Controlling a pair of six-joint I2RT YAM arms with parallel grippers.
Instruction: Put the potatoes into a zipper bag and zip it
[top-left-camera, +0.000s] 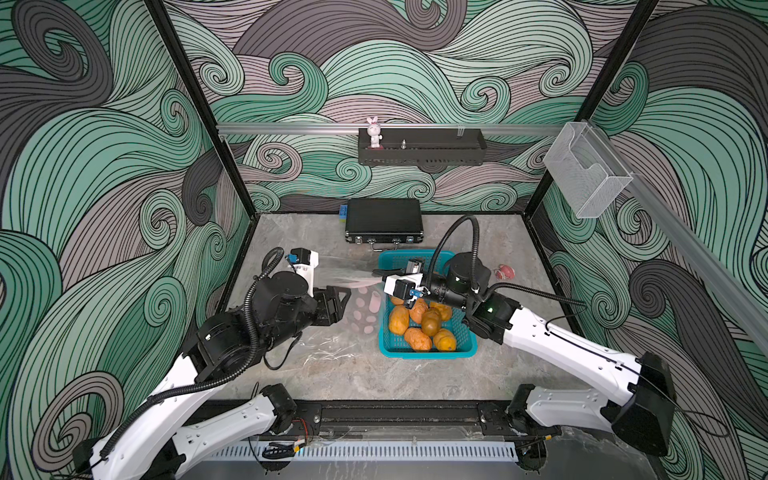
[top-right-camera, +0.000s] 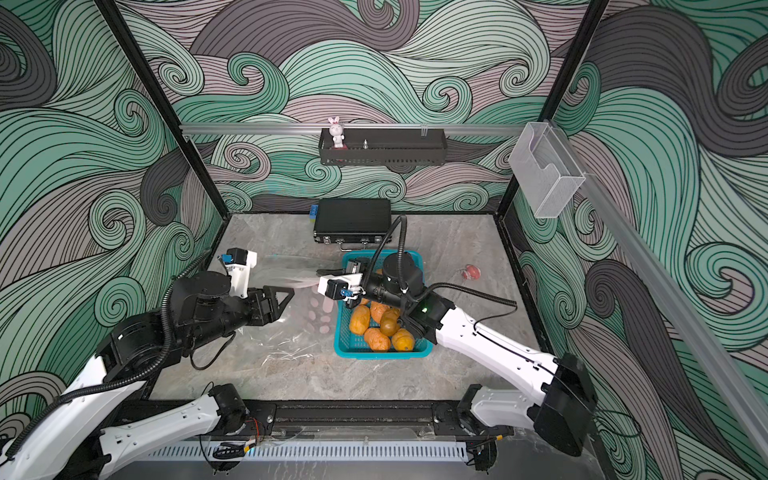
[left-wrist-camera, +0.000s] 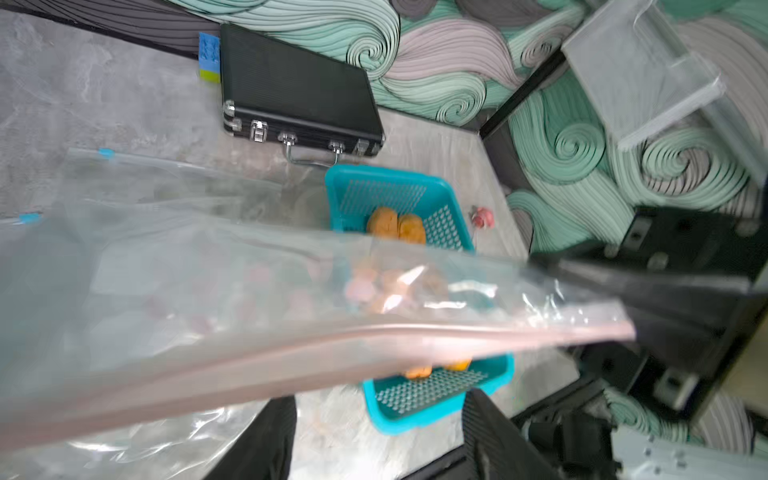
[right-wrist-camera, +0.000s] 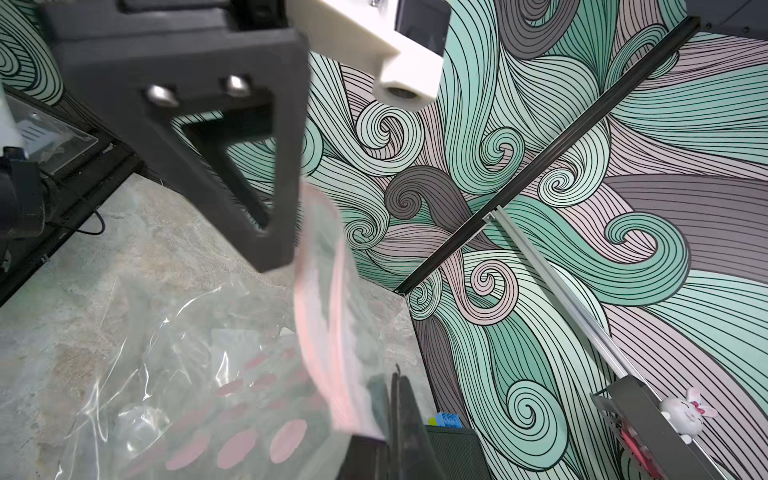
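Note:
My right gripper is shut on the pink-edged top of a clear zipper bag, lifted and stretched leftward above the table, seen large in both wrist views. My left gripper stands partly open with nothing seen between its fingers, below the bag's lifted edge in the left wrist view. More clear plastic with pink ovals lies beneath. The turquoise basket holds several orange-brown potatoes, partly hidden by the right arm and bag.
A black case lies at the back, with a small blue item beside it. A small pink object is right of the basket. A mesh holder and a shelf are on rails.

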